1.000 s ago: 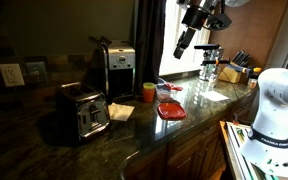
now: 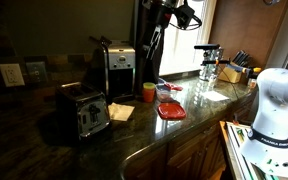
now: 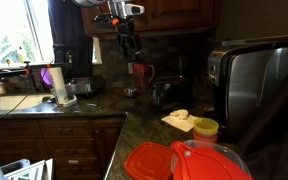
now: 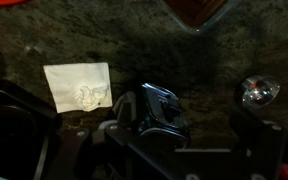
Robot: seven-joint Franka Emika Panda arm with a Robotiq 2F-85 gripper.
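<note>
High above the counter, my gripper [image 2: 152, 48] hangs open from the arm at the top of exterior view 1. Nothing shows between its fingers. A black and silver toaster [image 2: 85, 112] stands on the counter below and to the left of it. From the wrist view, the toaster [image 4: 166, 110] appears beneath the fingers. A white napkin [image 4: 72, 83] with a crumpled white item [image 4: 88, 97] on it lies beside the toaster. A red lid [image 2: 171, 111] rests on the counter, with a stacked green and orange cup [image 2: 149, 92] behind it.
A tall silver appliance [image 2: 120, 70] stands against the back wall. In exterior view 2, a clear bowl with red [image 3: 209, 160] sits at the front, and a paper towel roll [image 3: 60, 85] stands by the sink. The counter's front stretch [image 2: 124, 148] is otherwise clear.
The arm has swung left in exterior view 1, from above the counter's right side towards the silver appliance. Between about a second ago and now it moved noticeably. The counter objects stayed put.
</note>
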